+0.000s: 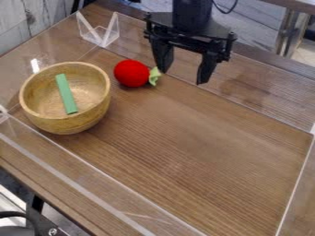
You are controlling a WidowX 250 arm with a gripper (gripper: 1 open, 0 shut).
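My black gripper [187, 57] hangs over the upper middle of the wooden table [209, 157], above and right of a red round object [132, 72] with a small light-green part on its right. Its fingers are open. A wooden bowl [88, 115] on the left holds a long green piece [65, 93].
A clear wire or plastic holder [96, 28] stands at the back left. The middle and right of the table are clear. A dark curved object [13, 221] shows at the bottom left corner.
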